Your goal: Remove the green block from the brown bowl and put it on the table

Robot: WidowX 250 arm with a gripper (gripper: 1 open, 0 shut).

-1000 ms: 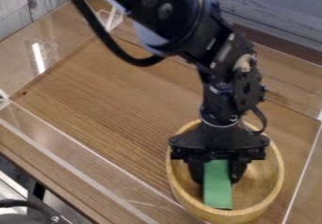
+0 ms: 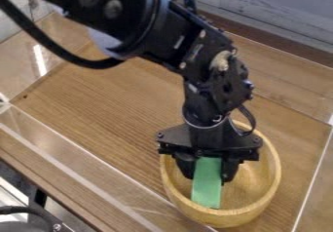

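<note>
The brown bowl (image 2: 256,205), light tan in colour, stands at the table's front right. Over it is my gripper (image 2: 208,168), pointing down and shut on the green block (image 2: 207,185). Below the dark fingers the block's long green face shows, tilted slightly; its upper end is hidden between them. In this view the block still overlaps the bowl's inside, and I cannot tell how high above the bottom it hangs. The arm covers the bowl's back rim.
Bare wooden table (image 2: 97,109) spreads to the left and behind the bowl. A pale ledge runs diagonally along the table's front left, and a dark cable (image 2: 29,212) lies in the bottom left corner.
The gripper and green block have shifted left and slightly up in the view. The bowl has moved a little to the left too. The gripper stayed closed around the block.
</note>
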